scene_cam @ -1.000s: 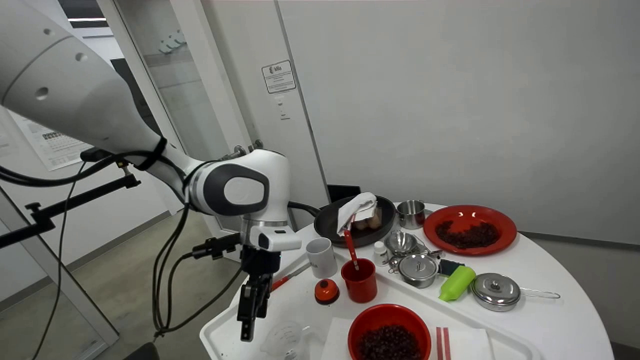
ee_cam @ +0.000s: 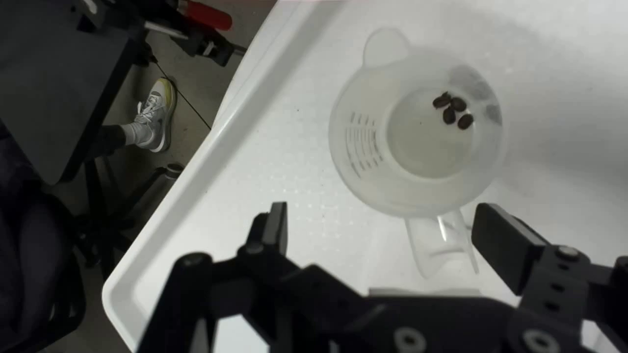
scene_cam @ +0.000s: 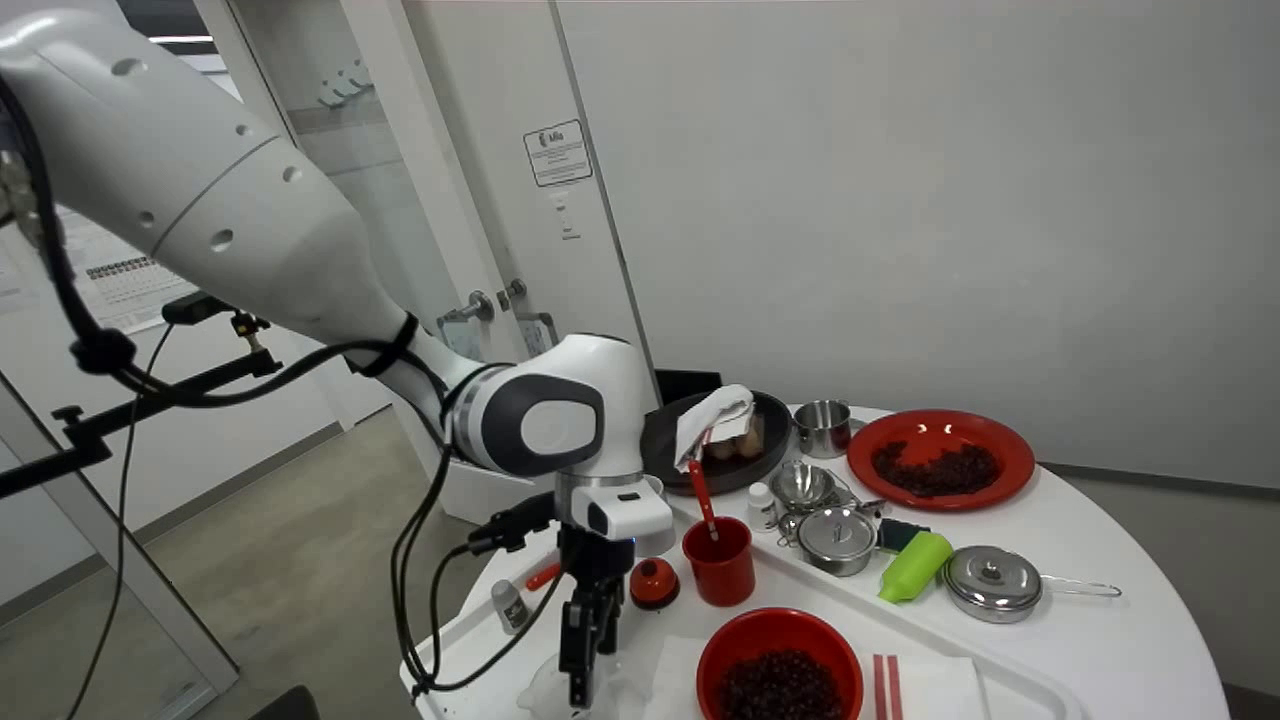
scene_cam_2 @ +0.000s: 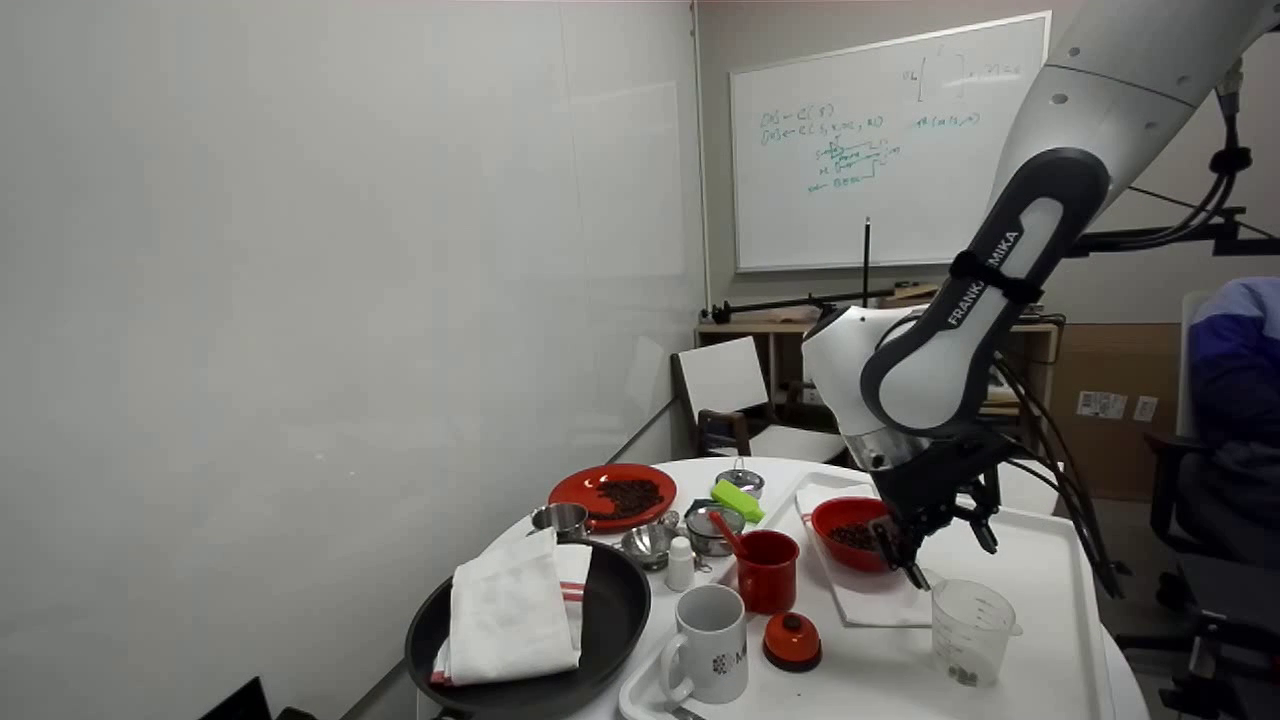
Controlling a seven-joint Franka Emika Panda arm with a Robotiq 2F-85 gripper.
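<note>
A clear plastic measuring cup (ee_cam: 377,147) stands upright on the white tray, with several dark beans (ee_cam: 450,111) at its bottom. My gripper is open above the tray on the cup's handle side, and its fingers (ee_cam: 509,247) hold nothing. From the wrist, the cup handle (ee_cam: 441,241) shows between the two fingers, though I cannot tell how far below them it lies. In the second exterior view the gripper (scene_cam_2: 954,558) hangs above and behind the cup (scene_cam_2: 973,624). The arm's fingers partly cover the cup in the first exterior view.
A red bowl (scene_cam: 780,630) of dark beans sits on a cloth beside the cup. Close by stand a red mug (scene_cam: 720,564), an orange-topped timer (scene_cam_2: 792,640) and a grey mug (scene_cam_2: 713,642). Pans and a red plate (scene_cam: 1008,456) fill the back; the tray's outer side (ee_cam: 253,176) is clear.
The arm has moved right and lower in the first exterior view, bringing my open gripper over the measuring cup. It now hides most of the grey mug there. The tableware has stayed in place.
</note>
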